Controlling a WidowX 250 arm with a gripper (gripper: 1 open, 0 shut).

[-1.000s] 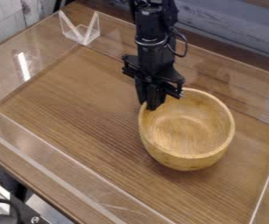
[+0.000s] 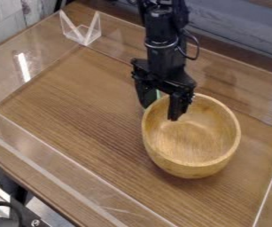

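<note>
The black robot arm comes down from the top centre to its open gripper, whose dark fingers are at the upper left rim of a large tan bowl. A small green thing shows just left of the rim, partly hidden by the gripper; I cannot tell what it is. The bowl's inside looks empty.
The wooden table is clear on the left and front. A clear plastic V-shaped stand is at the back left. A wall edges the back right.
The gripper has moved slightly to the right, and its fingers look more spread. A bit of green now shows beside the rim.
</note>
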